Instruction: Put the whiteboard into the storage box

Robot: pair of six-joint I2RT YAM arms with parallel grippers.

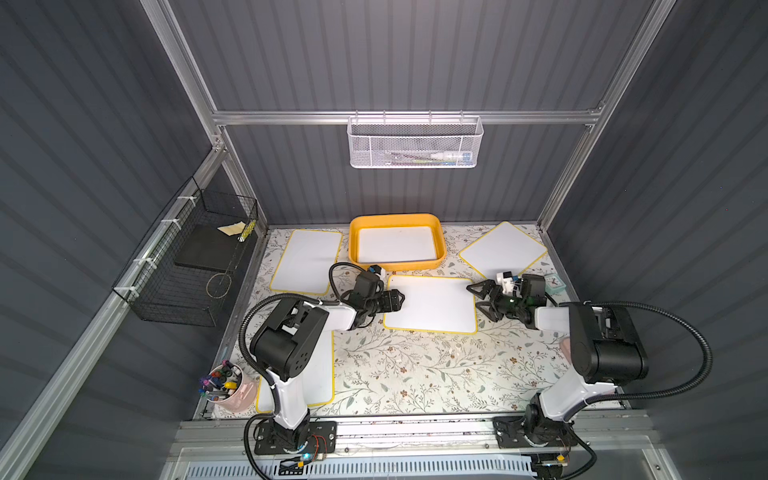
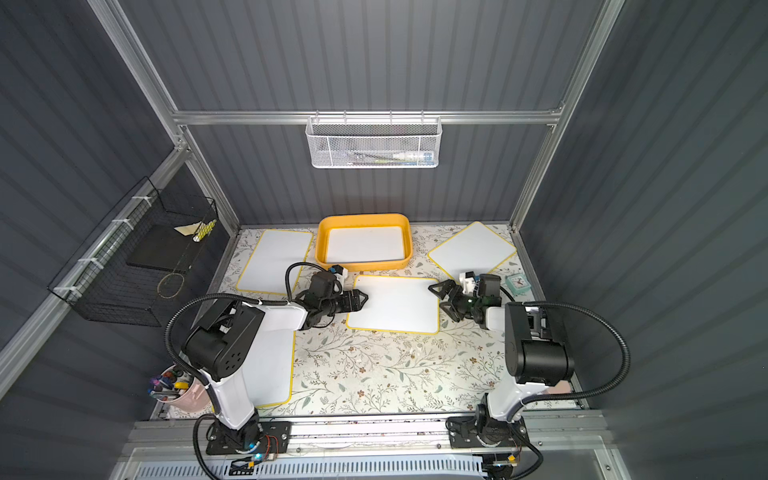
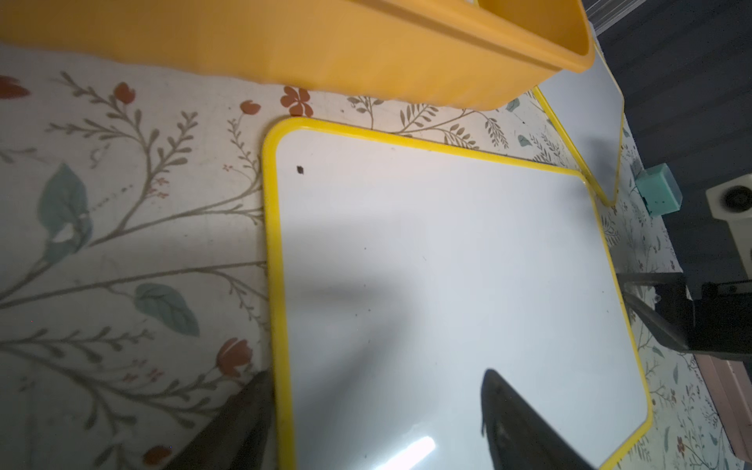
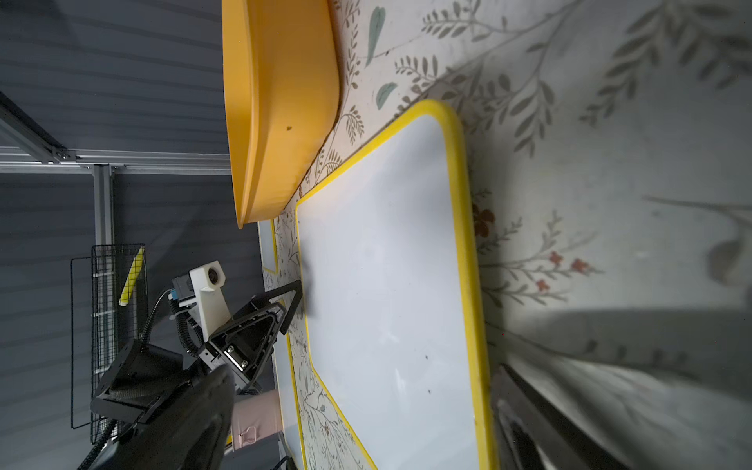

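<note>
A white whiteboard (image 1: 432, 304) with a yellow rim lies at mid-table, long side across, in front of the orange storage box (image 1: 397, 263). The box contains a white panel, seen in both top views. At the board's left end my left gripper (image 1: 395, 301) is open; in the left wrist view its fingers (image 3: 244, 427) show on both sides of the yellow left edge. My right gripper (image 1: 483, 301) stands open at the right end, and in the right wrist view its fingers (image 4: 523, 423) likewise appear on either side of the right edge. Contact with the rim cannot be told.
Other whiteboards lie at back left (image 1: 306, 260), back right (image 1: 504, 249) and front left (image 1: 320, 376). A pink pen cup (image 1: 240, 393) stands front left. White (image 1: 414, 150) and black (image 1: 180, 272) wire baskets hang on the walls. The front middle of the table is clear.
</note>
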